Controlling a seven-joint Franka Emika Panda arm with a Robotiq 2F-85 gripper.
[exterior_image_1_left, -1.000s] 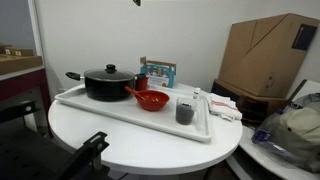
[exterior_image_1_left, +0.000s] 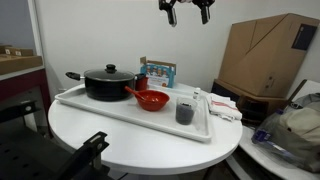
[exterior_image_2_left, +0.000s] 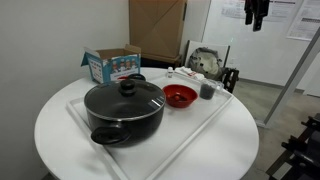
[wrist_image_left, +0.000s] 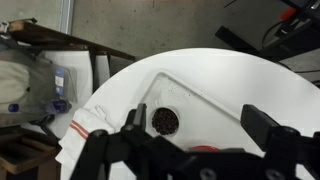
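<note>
High above the table, my gripper (exterior_image_1_left: 188, 20) stands open, its two fingers spread wide with nothing between them. A black lidded pot (exterior_image_1_left: 108, 82) sits on the left part of a white tray (exterior_image_1_left: 135, 115). Right of it on the tray is a red bowl (exterior_image_1_left: 155, 101) with an orange-red utensil resting in it. Toward the tray's right end stands a small grey cup (exterior_image_1_left: 185, 112). From above, the wrist view shows dark round pieces inside that cup (wrist_image_left: 165, 121), while the red bowl (wrist_image_left: 205, 149) is mostly hidden behind the gripper.
A blue and white box (exterior_image_1_left: 158, 73) stands behind the tray. A folded white cloth (exterior_image_1_left: 222, 107) lies at the table's right edge, near a small white bottle. Large cardboard boxes (exterior_image_1_left: 265, 55) are stacked beyond the table. The table's front rim is clear.
My gripper has come down into the top of the exterior view and slightly right; before, only a tip showed. Objects on the table have stayed in place.
</note>
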